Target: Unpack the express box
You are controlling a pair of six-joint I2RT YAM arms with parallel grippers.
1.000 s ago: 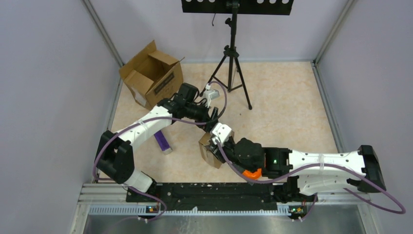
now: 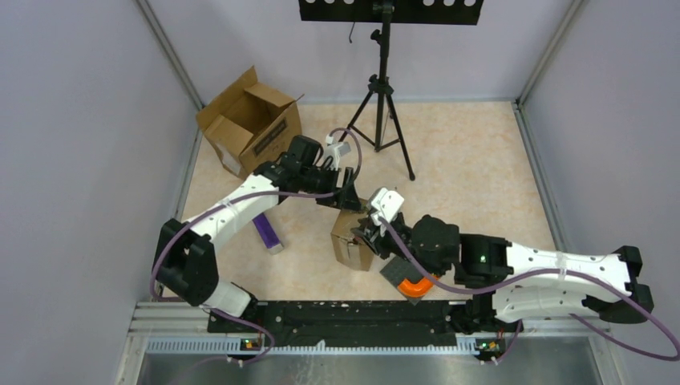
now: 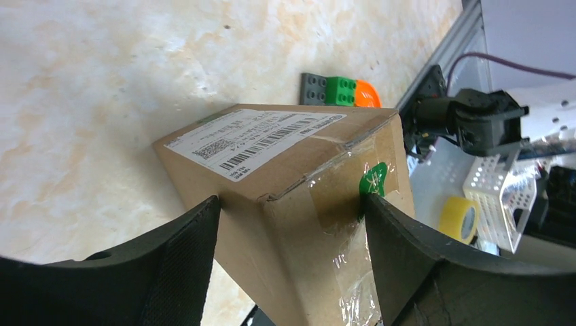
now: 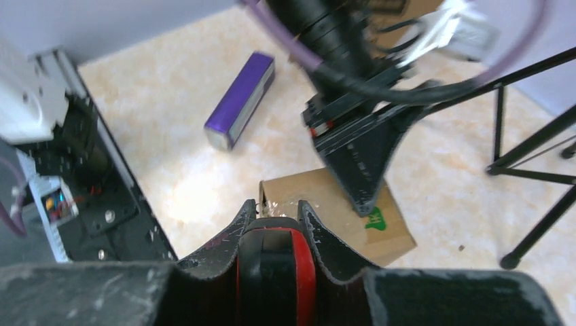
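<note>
A small taped cardboard box (image 3: 316, 238) with a white label (image 3: 255, 139) stands on the floor between my arms. My left gripper has its fingers apart around a corner of the box, one overlapping the green sticker (image 3: 374, 178); whether they press on it cannot be told. My right gripper is shut on a black-and-red tool (image 4: 303, 278), held in front of the box in the right wrist view. The tool's far end is hidden. From above, both hands cover parts of the box (image 2: 350, 253).
A large open carton (image 2: 277, 136) stands at the back left. A purple box (image 2: 267, 233) lies left of the small box. Grey, green and orange pieces (image 2: 415, 286) lie at front right. A black tripod (image 2: 381, 100) stands behind. Floor at right is otherwise clear.
The left hand has shifted back and slightly left. The right arm has moved right, and more of the small box shows from above, its outline turned somewhat.
</note>
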